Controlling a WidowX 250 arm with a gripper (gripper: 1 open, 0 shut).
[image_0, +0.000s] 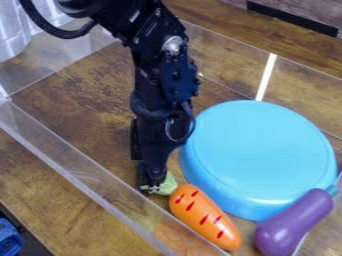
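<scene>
My black gripper (155, 170) is low at the centre, its fingertips down at the leafy green top of an orange carrot toy (205, 214); whether it is open or shut on anything is hard to see. The carrot lies slanting toward the lower right, beside a clear plastic wall. A blue round lid or plate (257, 150) lies to the right of the gripper, and a purple eggplant toy (293, 225) rests at its lower right edge.
Clear plastic walls (80, 170) run along the left and front left of the wooden surface. Bare wood lies behind and left of the arm. A small blue object (7, 240) is at the lower left corner.
</scene>
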